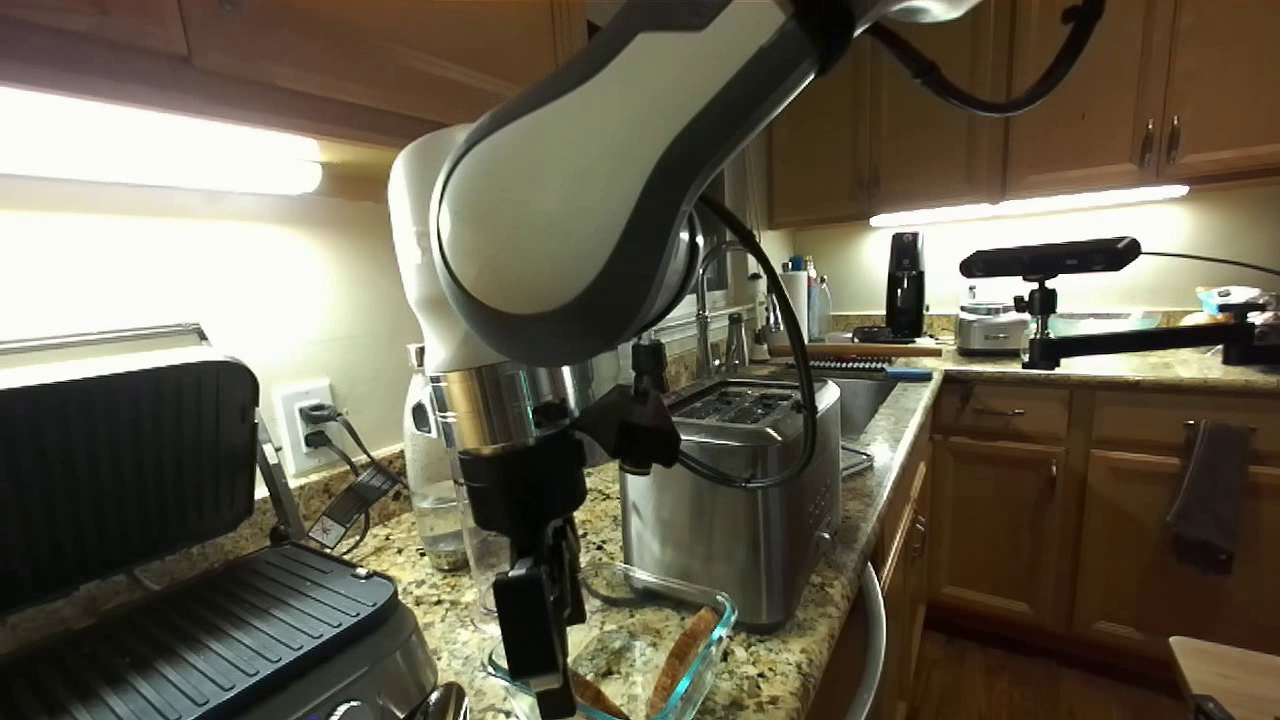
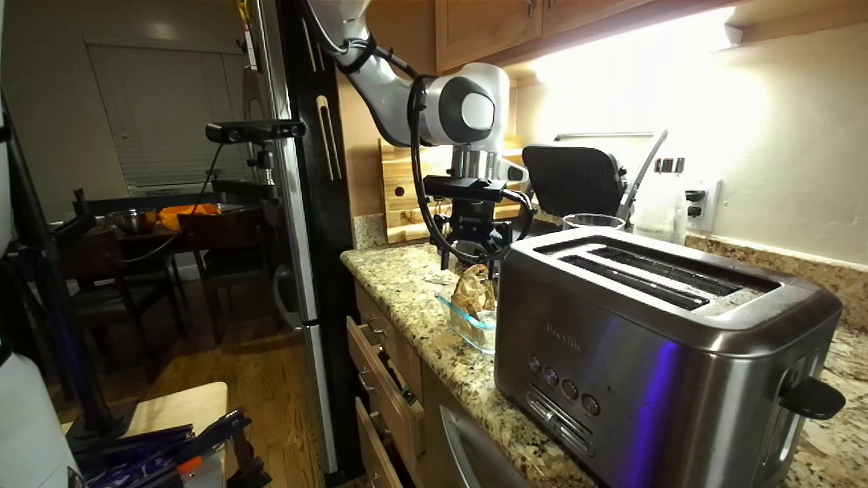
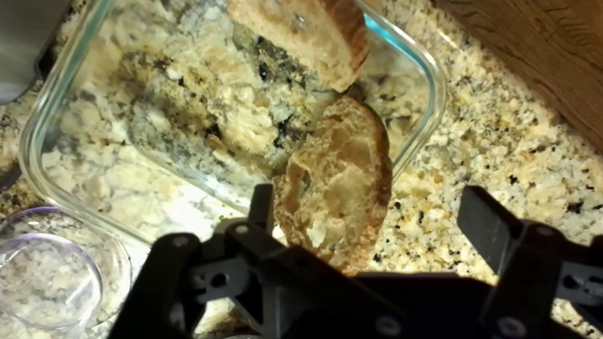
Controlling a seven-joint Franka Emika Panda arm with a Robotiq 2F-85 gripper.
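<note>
Two slices of bread are in a clear glass dish (image 3: 65, 206) on the granite counter. In the wrist view, the nearer slice (image 3: 345, 181) leans up by the dish wall, its lower end hidden behind my gripper's body. The other slice (image 3: 316, 34) is at the top of that view, cut off by the frame. My gripper is open, its fingers spread wide with the nearer slice showing between them, closer to the left finger; contact cannot be made out. Exterior view 1 has the gripper (image 1: 546, 696) low over the dish's near-left side.
A steel toaster (image 2: 561, 350) stands close beside the dish. An open grill press (image 1: 216, 612) is at the left in exterior view 1. A clear tumbler (image 3: 51, 277) and a glass bottle (image 1: 434, 516) stand near the wall. The counter's edge runs along the other side.
</note>
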